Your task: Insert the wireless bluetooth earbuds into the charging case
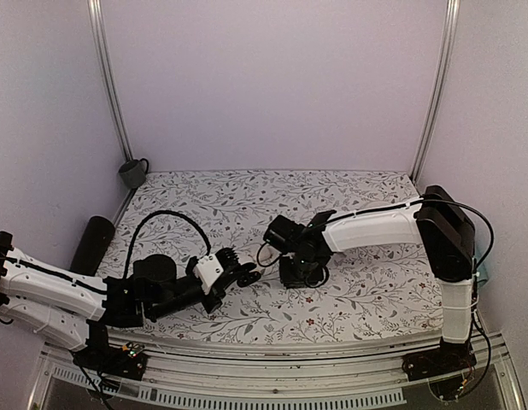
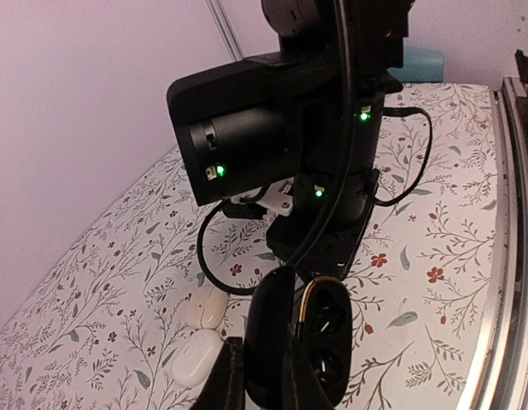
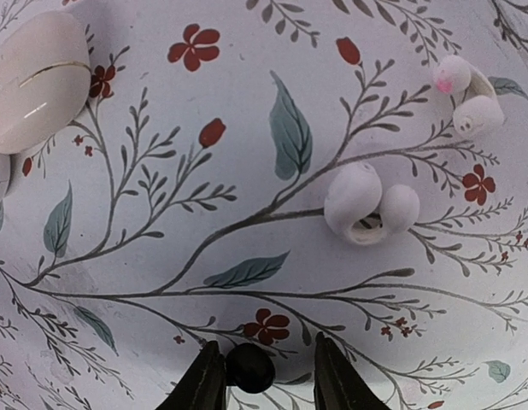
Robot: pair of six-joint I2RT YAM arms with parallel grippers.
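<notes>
My left gripper is shut on the black charging case [image 2: 325,337], held upright with lid open and two recesses visible. In the top view it hangs left of my right gripper [image 1: 294,273]. In the right wrist view that gripper points at the table, fingers apart, with a small round black earbud [image 3: 251,369] between them, against the left finger; whether it is gripped is not clear.
On the patterned table [image 1: 213,196] lie white cases [image 3: 38,81] and two white earbuds [image 3: 358,201] [image 3: 465,98]. A mug [image 1: 132,173] stands back left. The table's back is otherwise clear.
</notes>
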